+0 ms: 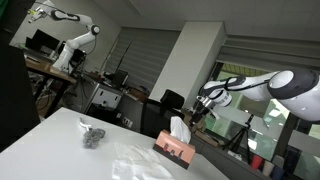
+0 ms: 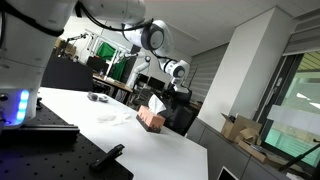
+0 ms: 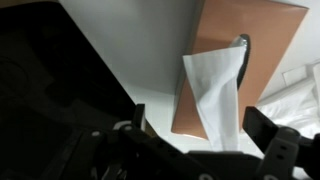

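A brownish-pink tissue box (image 1: 175,149) stands on the white table, with a white tissue (image 1: 180,130) sticking up from its top. From above, in the wrist view, the tissue (image 3: 215,95) comes out of the dark oval slot in the box (image 3: 268,28). My gripper is open, its two fingers well apart on either side of the tissue's line. Exterior view 1 has the gripper (image 1: 201,112) above and to the right of the box, clear of the tissue. Nothing shows held between the fingers.
Flat white tissues (image 1: 138,160) lie on the table in front of the box. A crumpled grey thing (image 1: 92,137) sits farther left. A black chair (image 1: 160,115) stands behind the table. The table's left foreground is bare.
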